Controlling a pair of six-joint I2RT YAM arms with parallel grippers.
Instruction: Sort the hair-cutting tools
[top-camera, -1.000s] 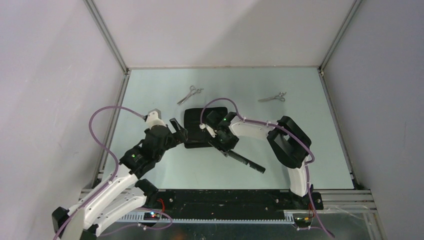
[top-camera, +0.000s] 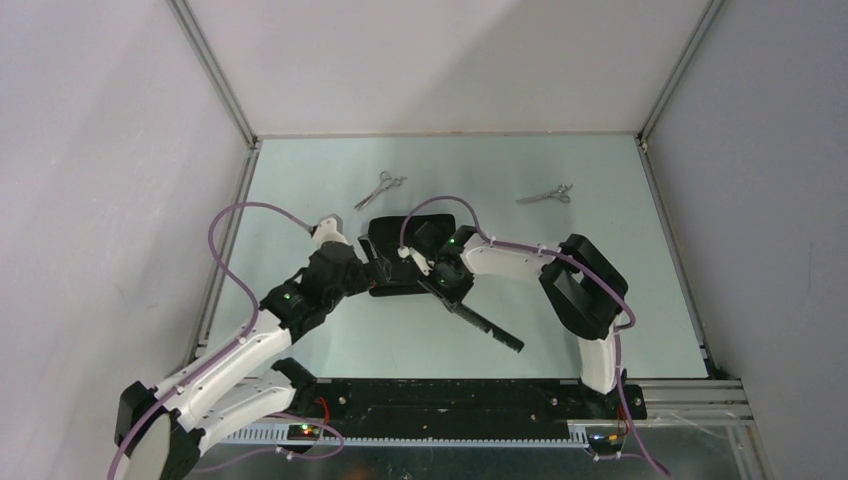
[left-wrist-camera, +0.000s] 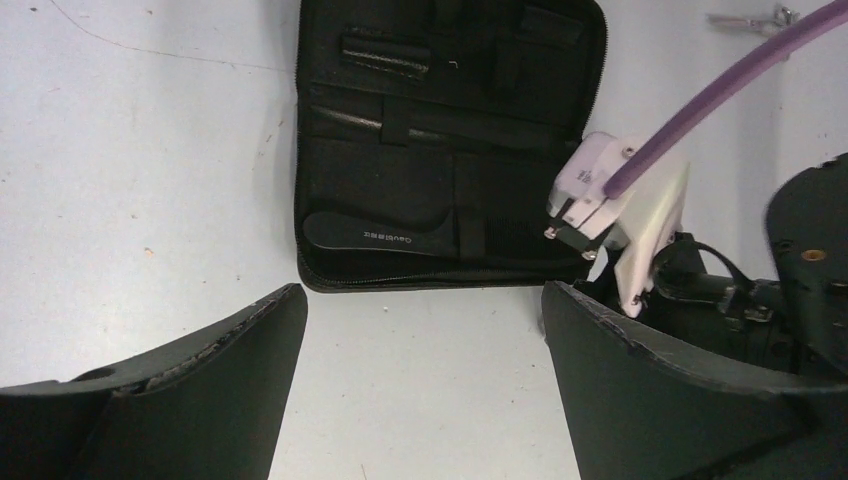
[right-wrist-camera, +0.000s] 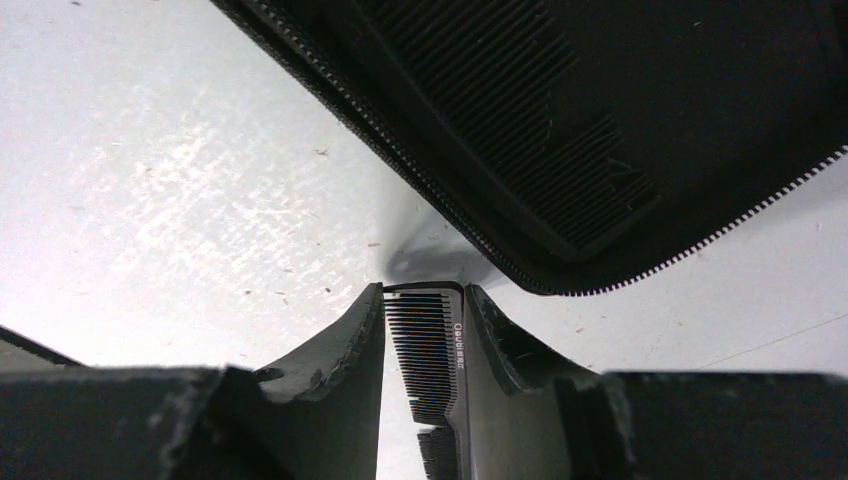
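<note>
A black zipped tool case (left-wrist-camera: 375, 175) lies open at the table's centre, holding dark tools in straps and slots. My left gripper is open over the case's left side, nothing between its fingers. My right gripper is at the case's near edge with a long black comb (right-wrist-camera: 425, 350) between its fingertips; whether they are closed firmly on it is hard to tell. In the top view the comb (top-camera: 490, 328) extends down and right from that gripper. Two silver scissors lie behind: one (top-camera: 380, 192) left of centre, another (top-camera: 545, 196) to the right.
The white table (top-camera: 300, 180) is clear around its left and right areas. The right arm overlaps the case's right side in the top view. Walls bound the table at back and sides.
My left arm has moved right and slightly up toward the case. The comb's lower end has shifted slightly, while the right arm stays nearly in place.
</note>
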